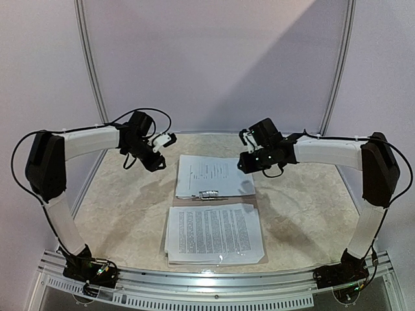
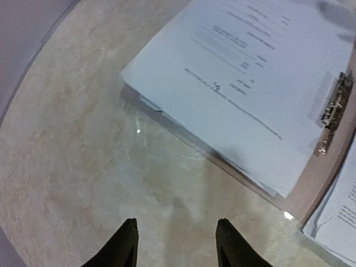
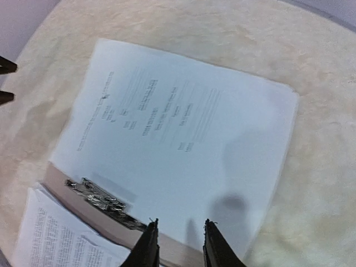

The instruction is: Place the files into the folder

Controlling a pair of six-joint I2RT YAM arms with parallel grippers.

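Observation:
The folder lies open and flat mid-table, its brownish spine (image 1: 217,201) showing between two paper stacks. A white printed stack (image 1: 214,175) covers its far half, beside a metal clip (image 1: 209,194). Denser printed sheets (image 1: 217,233) cover the near half, their edges slightly uneven. My left gripper hangs over bare table left of the folder, fingers parted and empty. Over the far stack's right part is my right gripper, also open with nothing between its fingers; its shadow falls on the paper. Neither gripper touches the sheets, as far as I can see.
Bare marbled tabletop (image 1: 305,207) is free on both sides of the folder. A metal rail (image 1: 194,278) runs along the front edge. Pale walls enclose the back and sides, and loose cables trail along both arms.

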